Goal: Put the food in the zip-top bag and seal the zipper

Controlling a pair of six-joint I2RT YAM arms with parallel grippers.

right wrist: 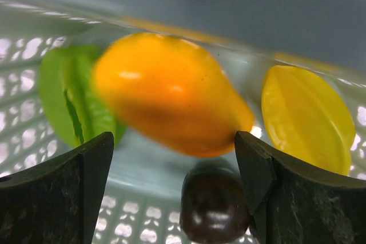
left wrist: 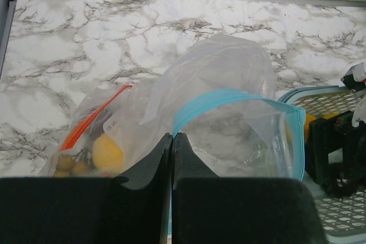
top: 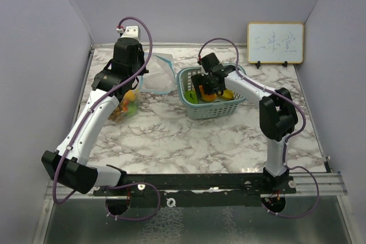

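Inside the basket, an orange mango lies in front of my right gripper, whose fingers stand wide apart with nothing pinched between them. Beside the mango are a green pepper-like piece on the left and a yellow star fruit on the right. A dark round fruit sits below it, near the right finger. My left gripper is shut on the blue zip edge of the clear zip bag, holding its mouth spread in a loop towards the basket.
The pale blue-green basket stands mid-table, its rim close to the bag. A second clear bag with an orange zip holds food at the left. A whiteboard stands back right. The front of the marble table is clear.
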